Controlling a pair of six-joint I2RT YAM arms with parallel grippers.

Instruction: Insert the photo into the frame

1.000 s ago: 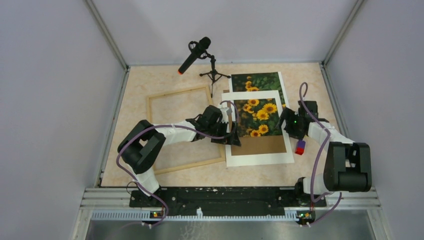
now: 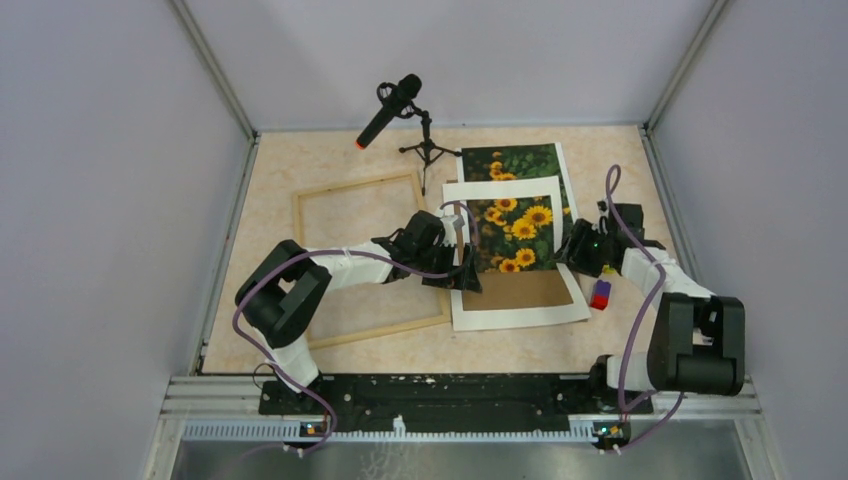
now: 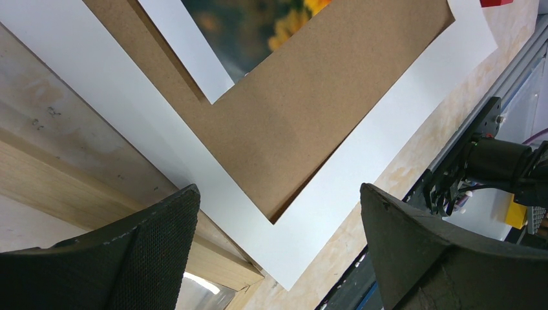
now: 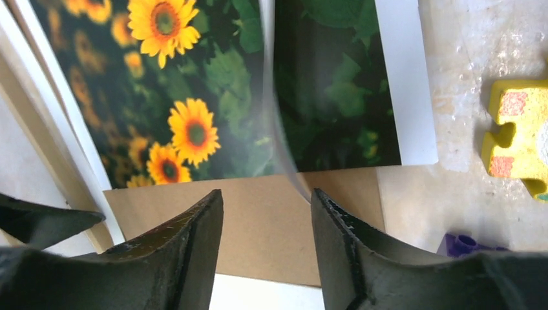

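A white mat (image 2: 520, 319) with a rectangular opening lies over a sunflower photo (image 2: 515, 230) and a brown backing board (image 2: 520, 290). The photo covers the upper part of the opening, and brown board shows below it. My left gripper (image 2: 472, 268) is open over the mat's left border; its fingers in the left wrist view stand wide apart above the lower corner. At the mat's right border is my right gripper, with fingers apart. There the border (image 4: 274, 97) is seen nearly edge-on, raised off the photo, its end near one fingertip (image 4: 316, 197). Contact is unclear.
An empty wooden frame (image 2: 375, 332) lies at left, partly under my left arm. A microphone on a tripod (image 2: 426, 140) stands behind. A red and purple block (image 2: 600, 295) and a yellow piece (image 4: 523, 132) lie to the right.
My right gripper has shifted slightly to the right. The mat's right border has moved and tilted a little with it. The left arm looks still.
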